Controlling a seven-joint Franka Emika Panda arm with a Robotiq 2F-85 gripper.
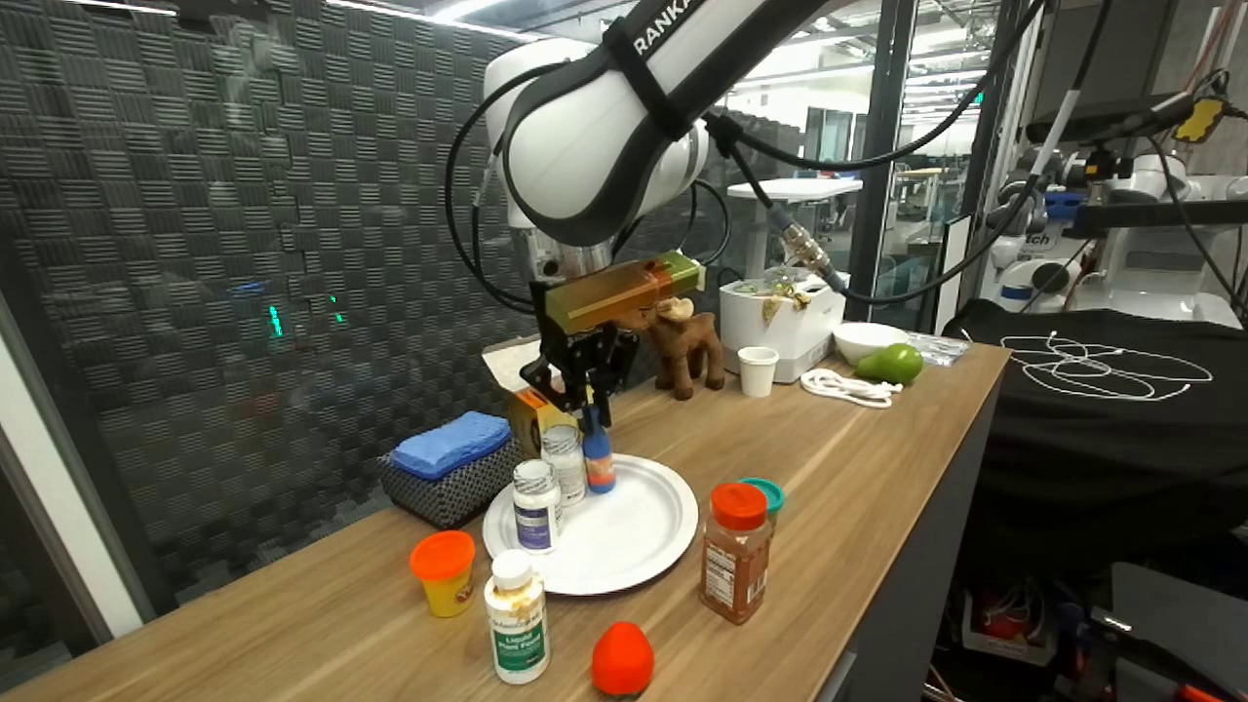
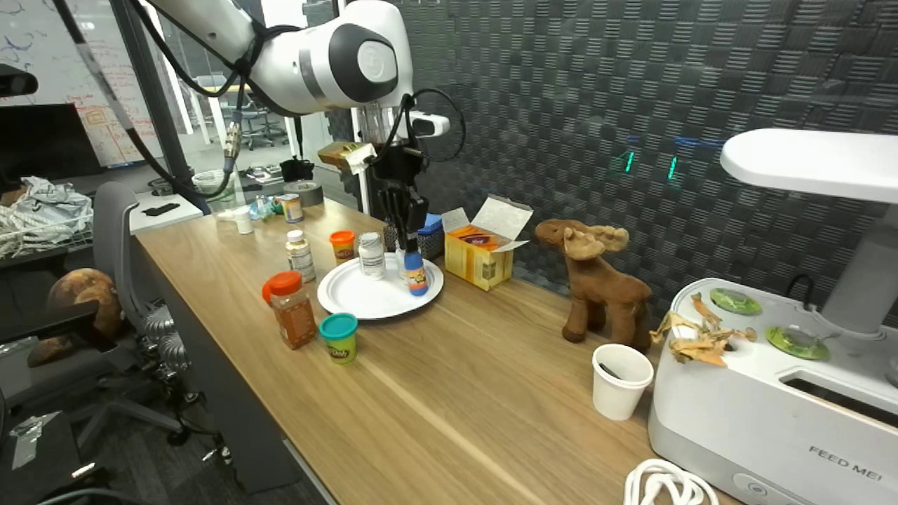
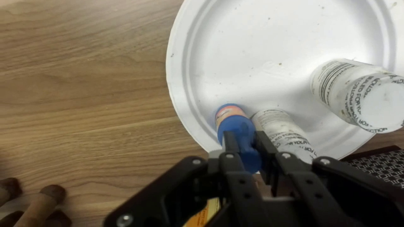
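A small blue bottle with an orange label stands upright at the plate's edge, its narrow neck between my fingers. My gripper is shut on that neck, pointing down. In exterior view 1 the blue bottle is on the white plate, beside a white pill bottle. A second white pill bottle stands on the plate nearer the camera. From exterior view 2 the blue bottle appears at the plate's right side. Whether its base rests fully on the plate is hard to tell.
Behind the plate are an open yellow box and a dark basket with a blue cloth. A red-lidded spice jar, an orange-lidded tub and a plant food bottle stand around it. The table is clear toward the plush moose.
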